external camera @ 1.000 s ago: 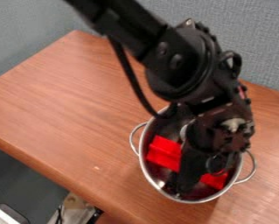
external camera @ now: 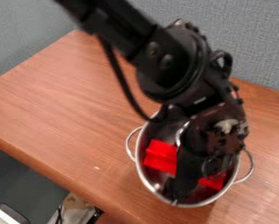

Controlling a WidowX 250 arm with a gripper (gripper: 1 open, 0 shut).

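A steel pot (external camera: 146, 177) with two side handles sits on the wooden table at the right. Inside it lie red pieces, one block (external camera: 159, 157) at the left and more red showing at the right. The black gripper (external camera: 191, 177) reaches down into the pot between the red pieces. The arm hides much of the pot's interior, and the state of the fingers is hard to make out.
The wooden table (external camera: 66, 105) is clear on the left. A grey partition stands along the back. At the lower left, past the table's edge, are a white object (external camera: 2, 215) and cables.
The arm has shifted slightly to the left in the view, with its upper links a little blurred. The pot also appears slightly further left.
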